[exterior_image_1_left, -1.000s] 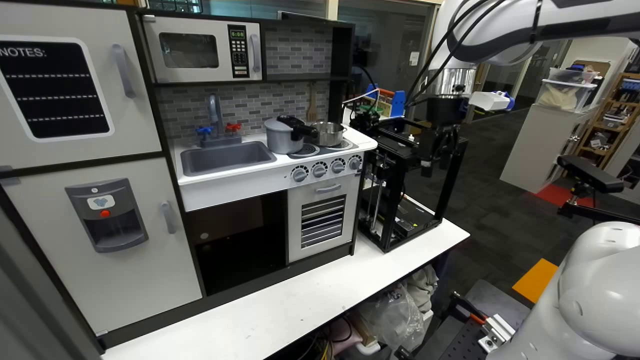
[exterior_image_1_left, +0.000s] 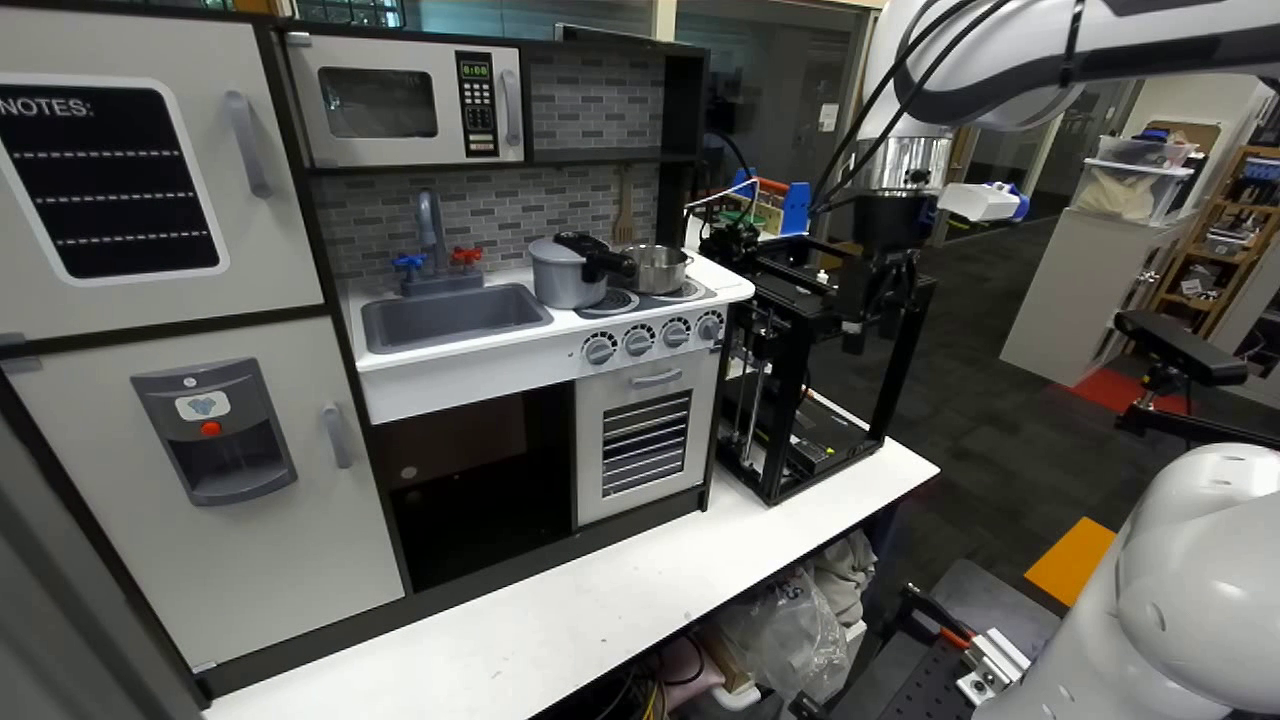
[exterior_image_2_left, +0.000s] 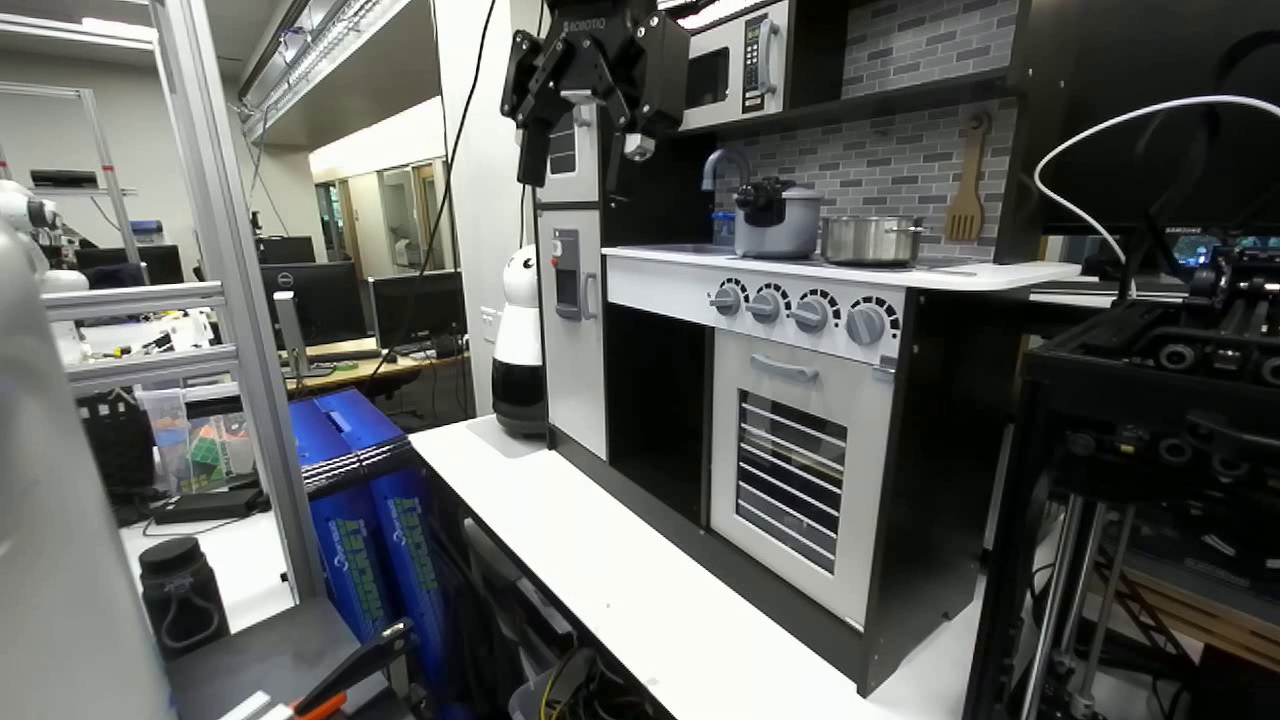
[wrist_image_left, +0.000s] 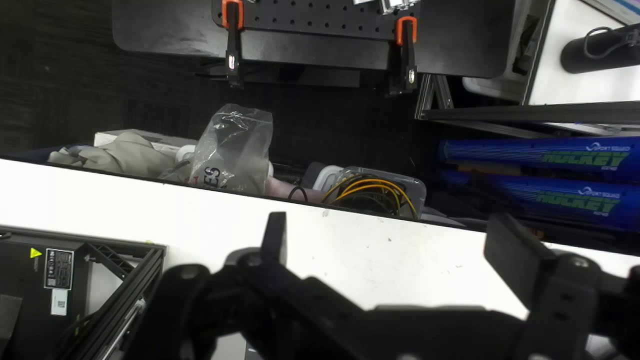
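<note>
My gripper (exterior_image_2_left: 582, 180) hangs high in front of the toy kitchen, pointing down. In the wrist view its fingers (wrist_image_left: 277, 237) stand wide apart over the white bench, and the gap between them is empty. On the stove top sit a grey lidded pot (exterior_image_1_left: 567, 274) with a black handle and a small steel pot (exterior_image_2_left: 872, 240) to its right. A wooden spatula (exterior_image_2_left: 967, 192) hangs on the tiled back wall. The oven door (exterior_image_2_left: 792, 444), the microwave (exterior_image_1_left: 408, 102) and the fridge doors (exterior_image_1_left: 156, 180) are closed. My gripper touches none of these.
A grey sink (exterior_image_1_left: 456, 318) lies left of the burners. Right of the kitchen stands a black-framed 3D printer (exterior_image_1_left: 780, 444), an obstacle on the bench. The white bench top (exterior_image_2_left: 576, 552) in front is bare. A plastic bag (wrist_image_left: 237, 150) and cables sit below its edge.
</note>
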